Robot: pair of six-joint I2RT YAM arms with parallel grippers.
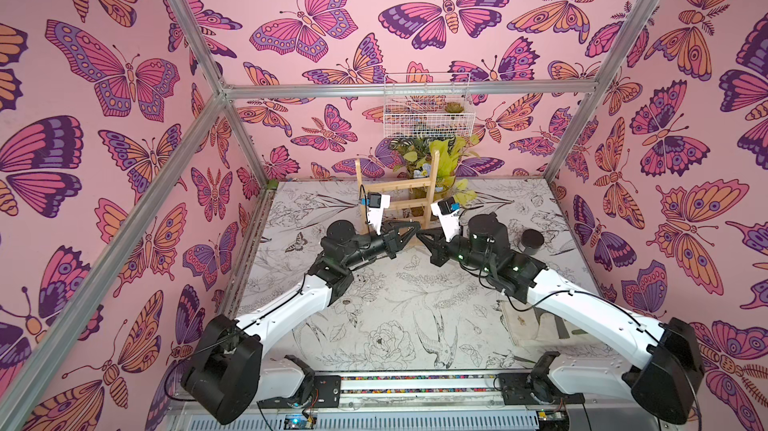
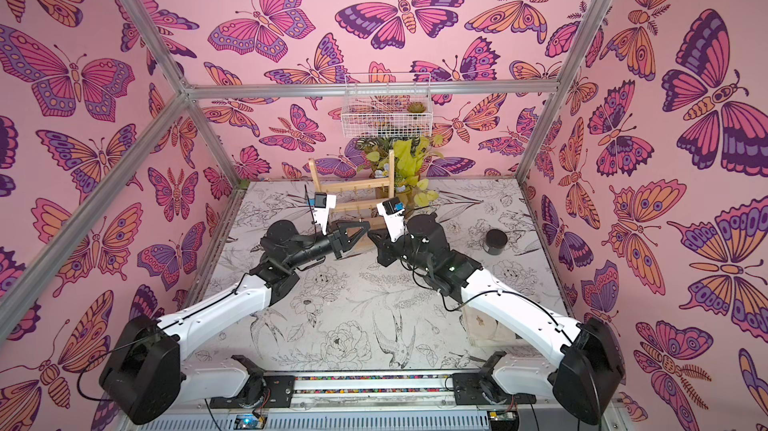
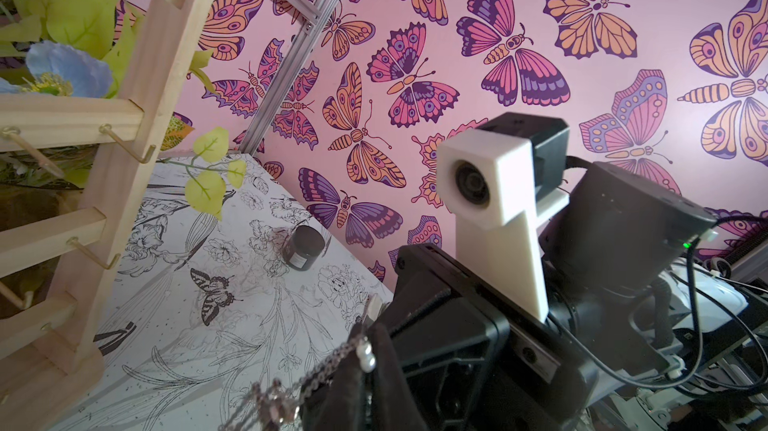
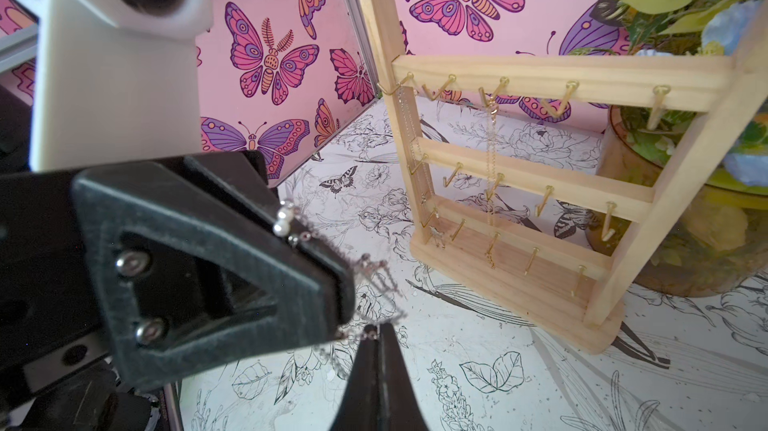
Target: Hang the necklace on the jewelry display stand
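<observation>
A fine silvery necklace (image 4: 369,267) with small pearls and sparkling beads is bunched between my two grippers. In the right wrist view, my right gripper is shut on part of it at the fingertips. My left gripper is also shut, with pearls and chain coming out between its fingers. The two grippers meet nearly tip to tip, in front of the wooden display stand (image 4: 576,180). Brass hooks line the stand's three bars. Much of the necklace is hidden behind the fingers.
A gold chain (image 4: 492,143) hangs on a middle top hook, and a silver chain (image 4: 408,119) hangs at the stand's left end. A potted plant (image 4: 688,231) stands close behind. A dark cup (image 1: 532,239) sits at right; the front table is clear except for a beige cloth with things on it at front right.
</observation>
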